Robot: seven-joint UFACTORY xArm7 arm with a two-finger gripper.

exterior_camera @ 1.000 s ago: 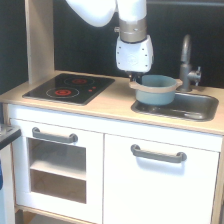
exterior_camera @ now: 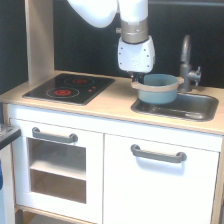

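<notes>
A blue-grey round pot (exterior_camera: 157, 95) with a paler rim is over the left part of the sink (exterior_camera: 197, 107). My gripper (exterior_camera: 137, 79) points down at the pot's left rim, right up against it. The fingers are small and dark against the dark wall, so whether they are closed around the rim cannot be made out. Whether the pot's base rests on the sink or hangs just above it is also unclear.
Behind the pot rises a dark faucet (exterior_camera: 186, 62). A black stove top (exterior_camera: 70, 89) with red-ringed burners is at the left, empty. Wooden counter (exterior_camera: 112, 105) lies free between stove and sink. Below is a white cabinet (exterior_camera: 158, 185) beside an open-fronted oven (exterior_camera: 58, 170).
The pot and my gripper have both shifted slightly to the right, nearer the faucet. The rest of the kitchen looks the same.
</notes>
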